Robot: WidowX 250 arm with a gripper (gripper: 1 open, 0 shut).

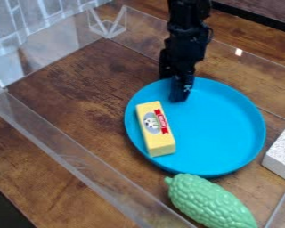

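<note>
The dark gripper (178,82) reaches down from the top centre to the back rim of a blue plate (223,120). Its fingertips are low at that rim and are open, though their dark shape blends together. A yellow butter box (157,134) with a red and white label lies on the left part of the plate, in front of the gripper and apart from it.
A green bumpy vegetable toy (209,199) lies at the front right, with a white block (280,154) at the right edge. Clear plastic walls border the wooden surface (61,85), whose left part is bare.
</note>
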